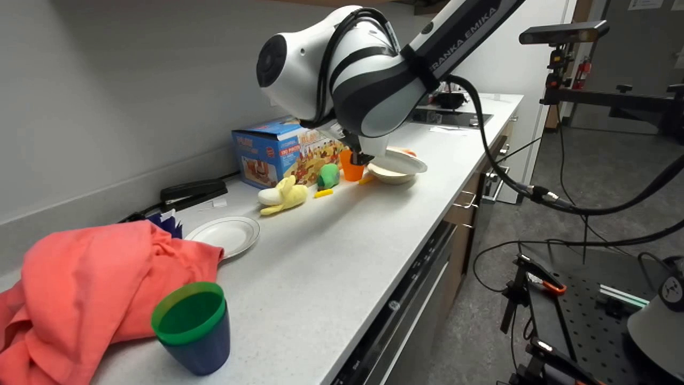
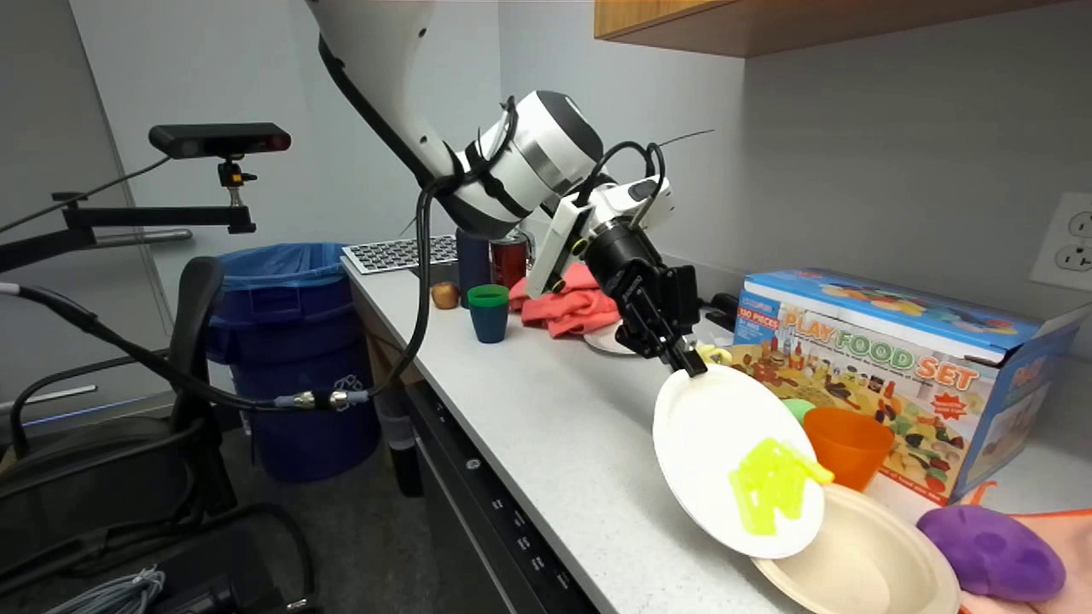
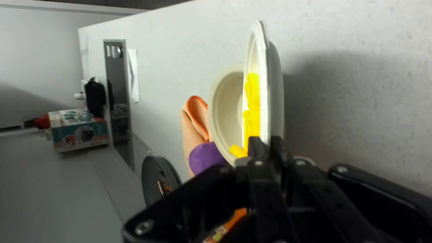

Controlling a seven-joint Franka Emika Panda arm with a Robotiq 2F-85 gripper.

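Note:
My gripper [image 2: 688, 360] is shut on the rim of a white plate [image 2: 698, 440], which hangs steeply tilted above the counter. Yellow play-food pieces [image 2: 763, 486] lie on its upper face, near the low edge. Below the plate's low edge stands a cream bowl [image 2: 901, 568]; what shows of its inside is empty, and part of it is hidden behind the plate. Seen from the wrist, the fingers pinch the near edge of the plate [image 3: 264, 81], with the yellow pieces [image 3: 251, 105] leaning over the bowl [image 3: 226, 109].
An orange cup [image 2: 847, 442] and the play food box [image 2: 870, 368] stand close behind the plate. Right of the bowl lies a purple toy [image 2: 993, 553] on an orange-edged cloth. Another plate [image 1: 227, 234], a red cloth [image 1: 109, 282] and stacked cups [image 1: 192, 327] occupy the counter's other end.

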